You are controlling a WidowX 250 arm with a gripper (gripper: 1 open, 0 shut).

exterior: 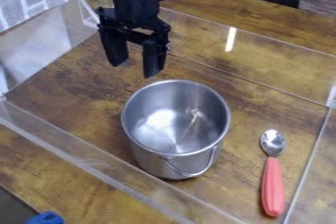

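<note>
My black gripper (133, 55) hangs over the wooden surface at the upper left, its two fingers apart with nothing visible between them. Below it and to the right stands a steel pot (176, 128), empty, with a wire handle at its front. A spoon with a red handle (273, 184) lies to the right of the pot, its metal bowl toward the back.
Clear low walls (73, 158) border the wooden work area (66, 90). A blue object (43, 218) is at the bottom left corner, outside the wall. The back and left of the surface are clear.
</note>
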